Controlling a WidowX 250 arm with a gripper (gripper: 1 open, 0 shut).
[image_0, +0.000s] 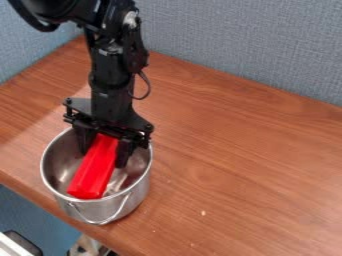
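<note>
My black gripper (104, 140) reaches down into a shiny metal bucket (118, 208) at the left edge of the wooden table. It is shut on a long red block (92, 172), which lies tilted inside the bucket, its lower end toward the front. The fingertips are partly hidden by the block and the bucket's rim.
The wooden table (247, 175) is bare to the right and behind the bucket. A textured grey wall (241, 50) stands at the back. Below the table's left edge, a blue-grey floor and a black-and-white object show at the bottom left.
</note>
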